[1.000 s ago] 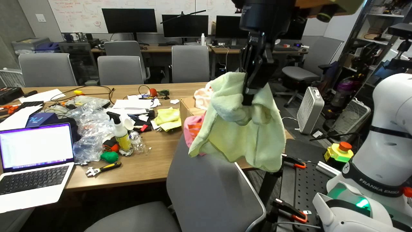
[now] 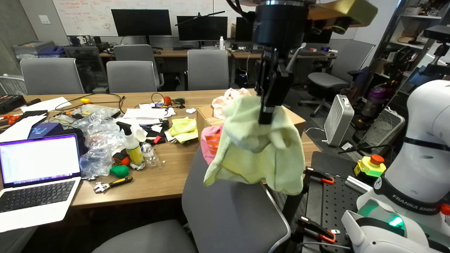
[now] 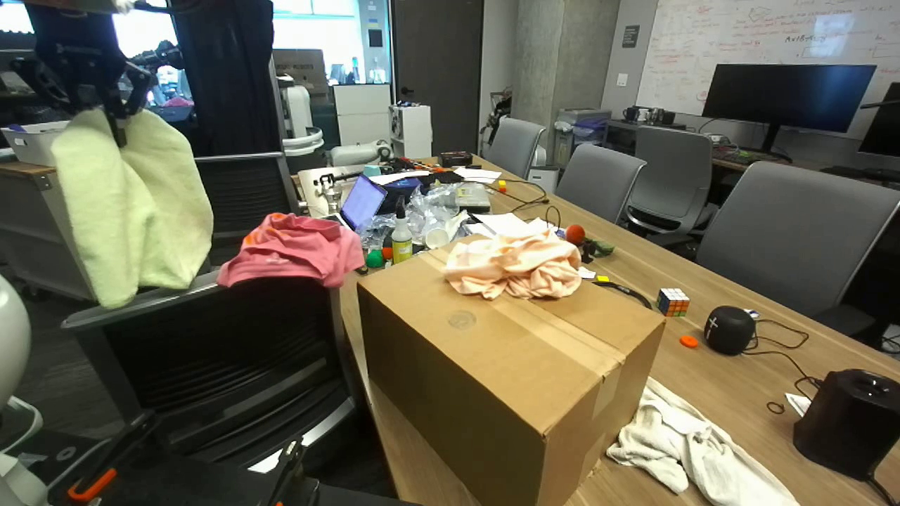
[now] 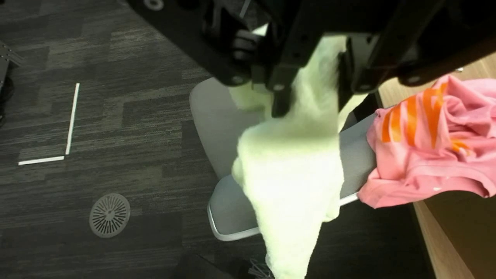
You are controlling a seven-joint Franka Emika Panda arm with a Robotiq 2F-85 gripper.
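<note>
A pale yellow-green towel (image 2: 261, 143) hangs in folds at my gripper (image 2: 266, 120), above the grey chair back (image 2: 236, 206). In exterior view 2 the towel (image 3: 135, 206) drapes long on both sides of the fingers. The wrist view shows the fingers of my gripper standing apart, with bunched towel (image 4: 297, 186) between them; whether they pinch it cannot be made out. Over the chair's top edge lies a pink cloth with orange marks (image 4: 414, 139), beside the towel.
On the wooden table stands a cardboard box (image 3: 472, 346) with a peach cloth (image 3: 515, 261) on top. A white cloth (image 3: 700, 447) lies beside it. A yellow cloth (image 2: 183, 128), spray bottle (image 2: 134, 147) and laptop (image 2: 40, 177) occupy the table's other part.
My gripper has come slightly lower and to the left in exterior view 1, and stands more upright. The towel has moved down with it, its folds hanging lower over the chair.
</note>
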